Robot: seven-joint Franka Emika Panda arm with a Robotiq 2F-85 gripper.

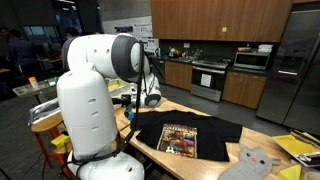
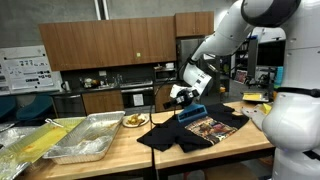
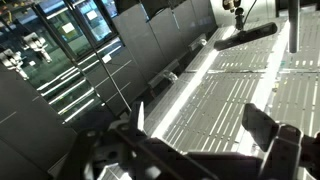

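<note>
My gripper stands open in the wrist view, its two dark fingers far apart and nothing between them. Windows and pale slatted panels fill the background there, and no tabletop object shows. In exterior view 2 the white arm (image 2: pixel 202 72) bends down above the table, near a blue tray (image 2: pixel 207 114). A black cloth (image 1: pixel 207 128) covers the middle of the table in exterior view 1. On it is a flat, colourful print (image 1: pixel 178 140).
A grey animal-shaped mat (image 1: pixel 252 165) lies at the near right, beside yellow items (image 1: pixel 295 146). Exterior view 2 shows a large pale bin (image 2: pixel 84 138) and a plate of food (image 2: pixel 135 121) on the left. Bare wood (image 2: pixel 115 165) shows along the front.
</note>
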